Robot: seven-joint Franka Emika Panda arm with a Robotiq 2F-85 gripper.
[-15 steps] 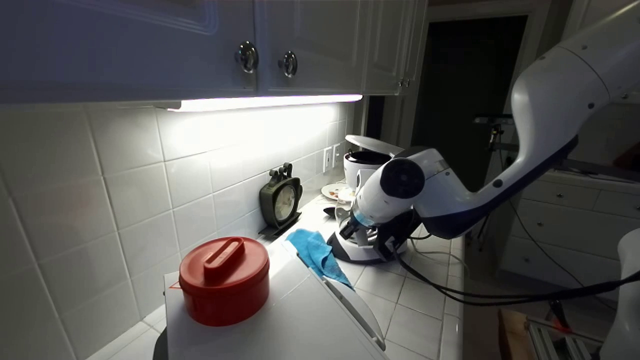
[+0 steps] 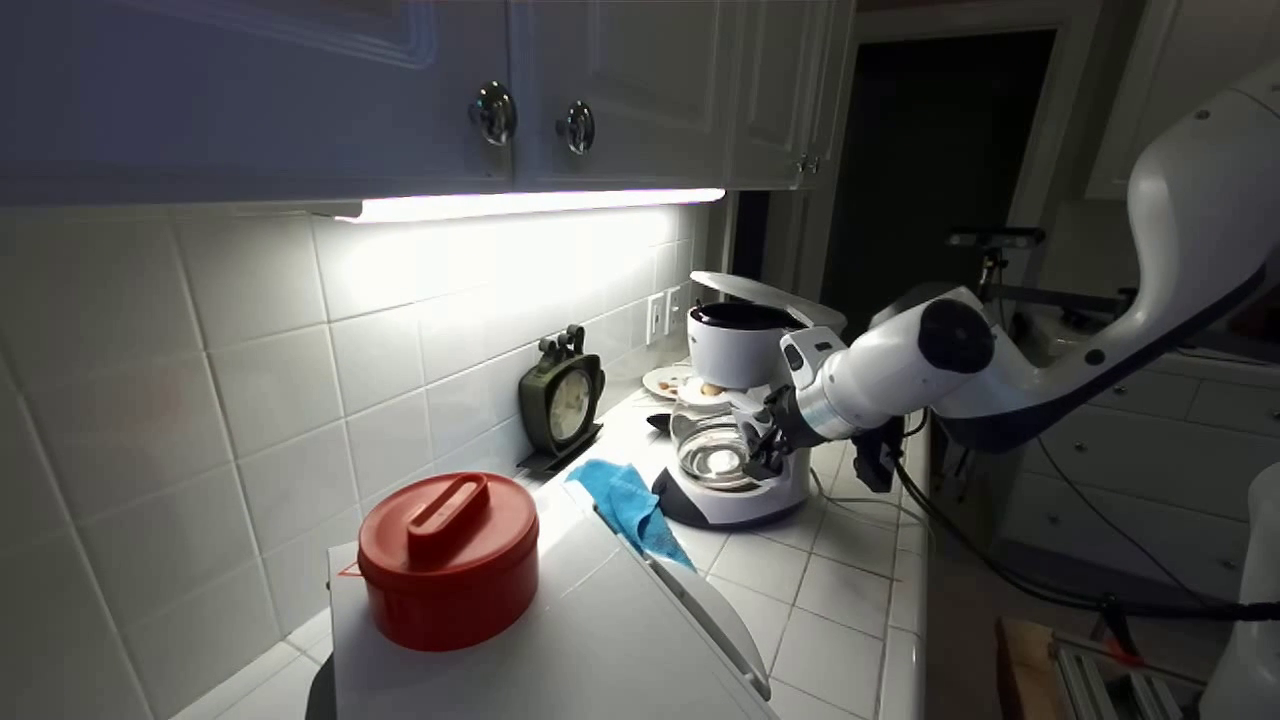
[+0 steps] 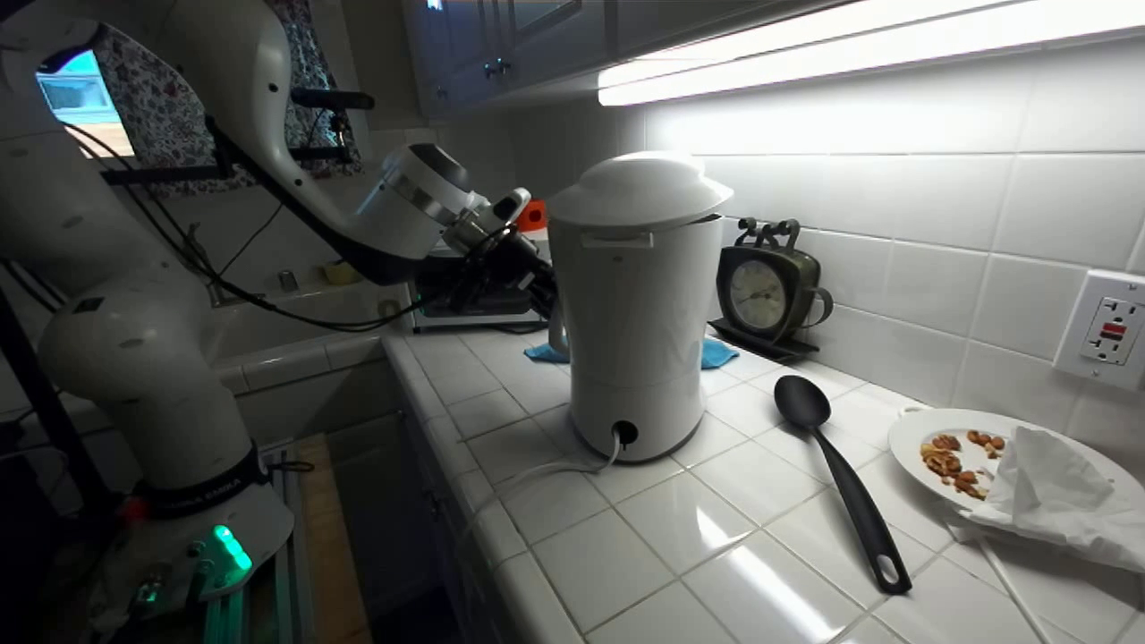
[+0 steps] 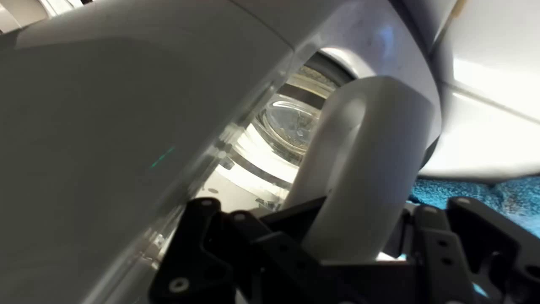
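A white coffee maker [image 3: 633, 322] stands on the counter, its lid [image 2: 756, 292] tipped up in exterior view 1. In its lower bay sits a glass carafe [image 2: 716, 454]. My gripper [image 2: 758, 462] is at the carafe's handle side, low against the machine. The wrist view shows the pale looped handle [image 4: 374, 152] crossing in front of the black fingers [image 4: 288, 215]. My gripper is shut; the handle covers the fingertips, so what lies between them cannot be made out. In exterior view 2 the machine's body hides most of the carafe.
A blue cloth [image 2: 633, 504] lies near the coffee maker's base. A red lidded pot [image 2: 450, 576] sits on a white appliance. Behind stands a green clock [image 2: 564, 402]. A black spoon [image 3: 843, 472] and a plate of nuts [image 3: 912, 435] occupy the counter's other end.
The arm has swung to the right in exterior view 1, with the wrist turned more sideways. The carafe, previously mostly covered by the arm, is in plain sight. The blue cloth has shifted slightly.
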